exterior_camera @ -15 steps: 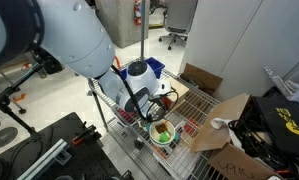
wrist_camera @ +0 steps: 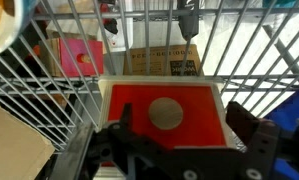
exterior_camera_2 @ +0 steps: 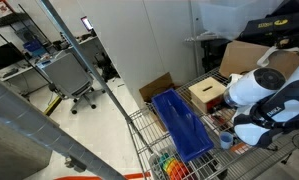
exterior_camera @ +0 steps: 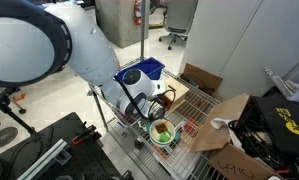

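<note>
In the wrist view my gripper is open, its black fingers [wrist_camera: 247, 125] spread wide over a red panel [wrist_camera: 134, 98] with pale edges. Within the red lies a round tan disc [wrist_camera: 166, 113], in line with the gap between the fingers. I cannot tell how far below the fingertips the panel is. From the first exterior view, the white and black wrist [exterior_camera: 139, 88] hangs low over a wire rack, and the arm hides what lies under it. A pale wooden box [exterior_camera_2: 204, 96] stands close to the hand in the second exterior view.
A long blue bin [exterior_camera_2: 183, 124] sits beside the wooden box. Near the hand is a round white-rimmed dish [exterior_camera: 163, 133]. An open cardboard box [exterior_camera: 225, 140] and a black case [exterior_camera: 281, 124] occupy the rack's right end. Wire bars [wrist_camera: 84, 55] cross the wrist view.
The arm's wrist has come slightly down and toward the left in the first exterior view. The dish, bin and boxes have not visibly moved.
</note>
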